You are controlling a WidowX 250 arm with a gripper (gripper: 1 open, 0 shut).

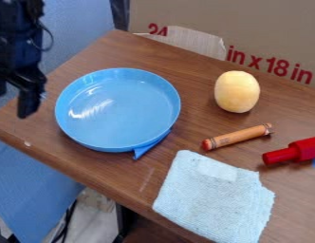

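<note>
My gripper (24, 90) is a dark, blurred shape at the left edge, above the table's left side and left of a blue plate (117, 106); whether it is open or shut I cannot make out. On the wooden table (173, 66) are a pale yellow round object (236, 91), an orange-brown cylinder (237, 137), a red object (293, 152) at the right edge and a light blue folded cloth (213, 197).
A cardboard box (249, 28) stands behind the table. A small blue piece shows under the plate's front right. The table's back left and middle right have bare wood. The table's edge runs along the lower left.
</note>
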